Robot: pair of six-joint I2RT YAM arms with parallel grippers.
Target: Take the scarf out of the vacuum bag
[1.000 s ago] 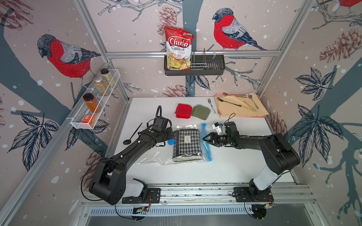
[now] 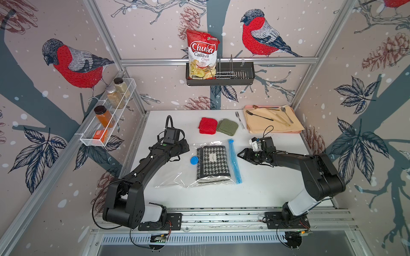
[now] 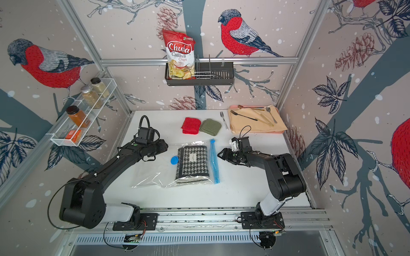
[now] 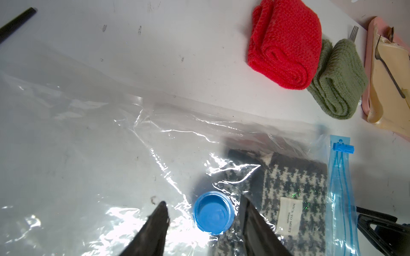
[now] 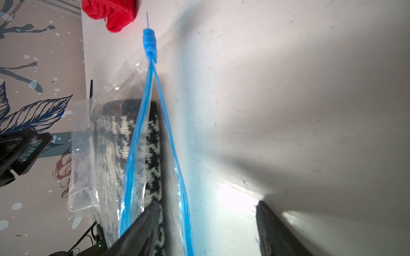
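A clear vacuum bag (image 2: pixel 170 179) lies flat on the table with a blue valve (image 4: pixel 213 212) and a blue zipper strip (image 2: pixel 235 162) at its right end, whose two lines part below the slider (image 5: pixel 149 42). The black-and-white houndstooth scarf (image 2: pixel 213 164) is inside. My left gripper is above the bag, left of the scarf, fingers apart with nothing seen held. My right gripper stands open just right of the zipper edge, with nothing between its fingers.
Red (image 2: pixel 208 125) and green (image 2: pixel 227 127) cloths and a fork (image 2: pixel 239 119) lie behind the bag. A peach cloth with utensils (image 2: pixel 273 119) on it lies at back right. The table's front right is clear.
My left gripper has moved left, uncovering the valve. My right gripper has moved right, away from the zipper strip. The bag looks much the same.
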